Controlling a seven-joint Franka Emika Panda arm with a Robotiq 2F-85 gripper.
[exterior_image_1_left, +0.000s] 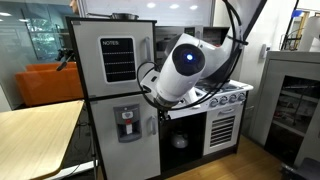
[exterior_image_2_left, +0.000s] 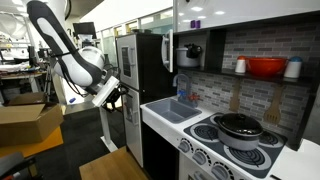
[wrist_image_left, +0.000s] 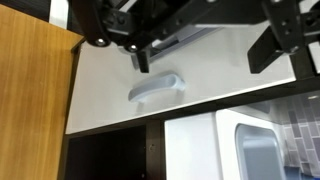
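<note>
A toy kitchen's grey fridge (exterior_image_1_left: 127, 140) has an upper door with a black "NOTES" panel (exterior_image_1_left: 118, 58) and a lower door with a dispenser (exterior_image_1_left: 128, 122). In the wrist view my gripper stands open, its two dark fingers (wrist_image_left: 265, 48) wide apart with nothing between them. A grey curved handle (wrist_image_left: 157, 86) on the pale door lies just below the gap, nearer the left finger, apart from both. From exterior view 2 the arm (exterior_image_2_left: 80, 68) reaches to the fridge front (exterior_image_2_left: 130, 102); its fingertips are hard to make out there.
Right of the fridge is an open dark compartment (exterior_image_1_left: 180, 150) with a pot (exterior_image_1_left: 180, 141) inside. A sink (exterior_image_2_left: 180, 108) and a stove bearing a black pot (exterior_image_2_left: 240, 130) follow along the counter. A wooden table (exterior_image_1_left: 38, 135) stands at left.
</note>
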